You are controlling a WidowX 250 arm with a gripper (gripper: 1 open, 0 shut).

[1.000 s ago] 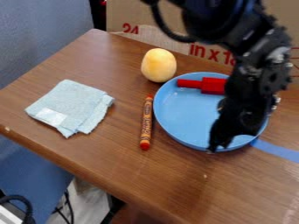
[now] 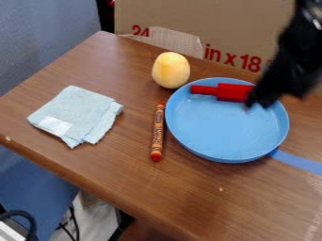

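Note:
A blue plate [image 2: 217, 132] lies on the wooden table with a red brush-like object [image 2: 229, 91] on its back part. My gripper [image 2: 277, 89] is a dark blurred shape at the upper right, over the plate's back right; its fingers cannot be made out. Left of the plate lies an orange marker [image 2: 157, 132]; a yellow rounded object [image 2: 171, 70] sits behind it. A folded pale cloth [image 2: 75, 115] is on the left.
A cardboard box [image 2: 176, 19] stands along the back. The table [image 2: 113, 179] is clear at the front. Blue tape [image 2: 298, 162] runs right of the plate, and cables show at lower left.
My gripper has moved up and to the right from the plate's front right, uncovering most of the plate. The objects on the table look unmoved.

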